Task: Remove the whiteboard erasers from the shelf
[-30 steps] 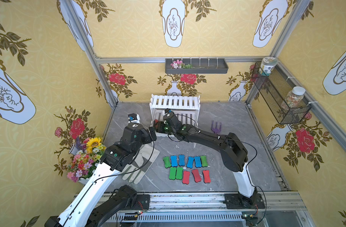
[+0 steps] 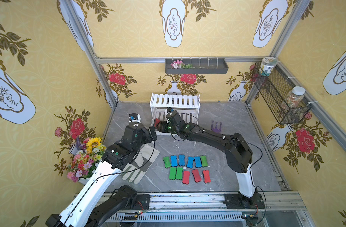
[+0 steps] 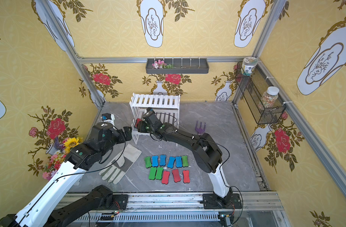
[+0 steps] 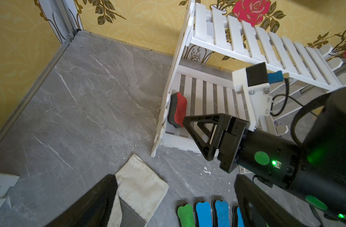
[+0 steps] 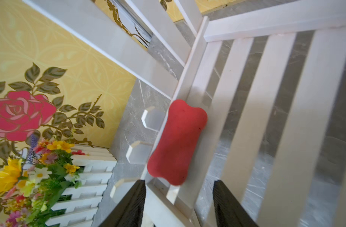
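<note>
One red eraser with a dark base [image 5: 178,141] stands on its long edge at the left end of the white shelf's [image 5: 276,75] slatted lower level, against the side wall. My right gripper is at the shelf's front edge, its fingers parted and nothing between them; the eraser lies just beyond the fingertips in the right wrist view. Left of the shelf my left gripper is held open and empty above the table. Several green [image 2: 167,162], blue [image 2: 190,162] and red erasers [image 2: 196,175] lie in two rows on the table in front.
A pair of work gloves [image 2: 137,168] lies beneath the left arm. Flowers in a white planter [image 2: 86,160] stand at the left. A purple fork [image 2: 216,126] rests right of the shelf. A wire basket [image 2: 282,90] with jars hangs on the right wall. The table's right side is clear.
My right gripper has shifted right and away from the shelf's left end. The left arm and the erasers on the table stayed put.
</note>
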